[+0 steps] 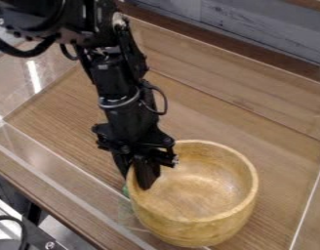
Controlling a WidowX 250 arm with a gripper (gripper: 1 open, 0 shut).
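My black gripper (143, 168) reaches down onto the left rim of a light wooden bowl (209, 205) in the lower right middle. Its fingers are shut on that rim, partly hidden by the wrist. A small bit of green shows under the bowl's left side.
The wooden tabletop (248, 107) is clear behind and right of the bowl. Clear tape strips cross its lower left. A grey plank wall stands at the back, and cables hang at the table's lower left edge.
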